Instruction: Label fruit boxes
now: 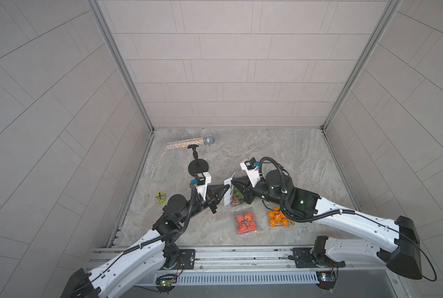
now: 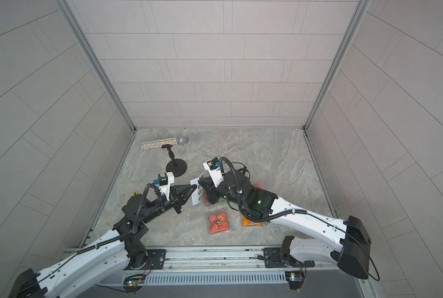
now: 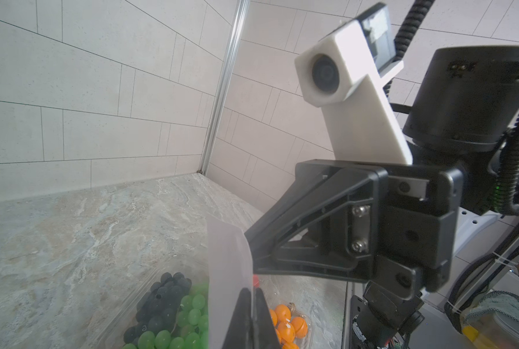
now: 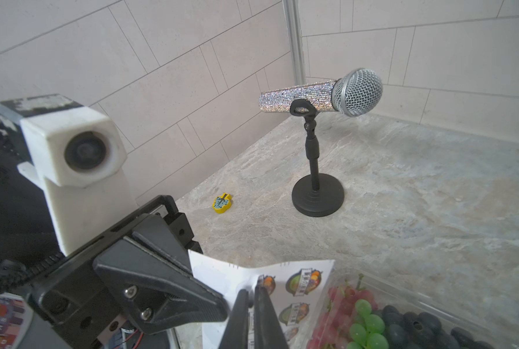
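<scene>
A white sheet of fruit stickers (image 4: 294, 285) stands in my left gripper (image 1: 226, 186), which is shut on it. My right gripper (image 2: 201, 181) has its shut fingertips at the sheet's face. Below lie a long clear box of grapes (image 3: 166, 308), red, green and dark, a box of red fruit (image 1: 246, 222) and a box of oranges (image 1: 279, 217); the right arm partly hides the grapes from above.
A sparkly microphone (image 4: 294, 96) rests on a black stand (image 4: 317, 195) at the back left. A small yellow object (image 4: 222, 203) lies near the left wall. The back of the table is mostly clear.
</scene>
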